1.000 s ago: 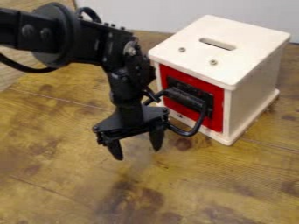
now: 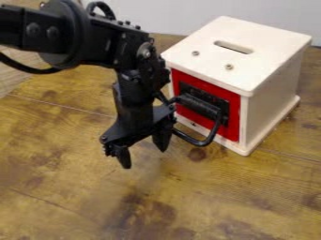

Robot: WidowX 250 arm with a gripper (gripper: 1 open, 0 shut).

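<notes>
A black robot arm reaches in from the upper left, its gripper (image 2: 143,148) pointing down over the wooden floor, fingers apart with nothing seen between them. To its right stands a white wooden box (image 2: 269,94) with a slot and two bolts on top and a red front panel (image 2: 230,137). A black metal piece with a bent handle (image 2: 212,132) is mounted on that panel and reaches out to just beside the gripper; whether they touch I cannot tell.
The wooden floor (image 2: 113,206) is bare in the foreground and at the left. A white wall runs behind the box.
The gripper has shifted slightly up and to the left over the last second. The box looks unchanged.
</notes>
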